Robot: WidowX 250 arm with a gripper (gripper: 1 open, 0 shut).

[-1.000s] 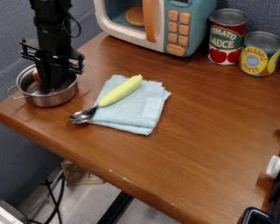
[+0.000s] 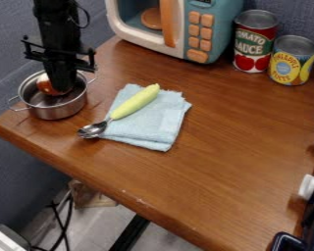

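My black gripper is at the upper left, over a steel pot at the table's left edge. A reddish-orange object is at the gripper's fingertips, inside or at the rim of the pot; whether the fingers are closed on it cannot be told. A folded light-blue cloth lies right of the pot, with a yellow-handled metal spoon on it.
A toy microwave stands at the back, with a tomato sauce can and a yellow can beside it. A dark appliance with white knobs is at the right edge. The front and right of the wooden table are clear.
The gripper has shifted slightly upward over the pot, and more of the reddish-orange object shows beneath it.
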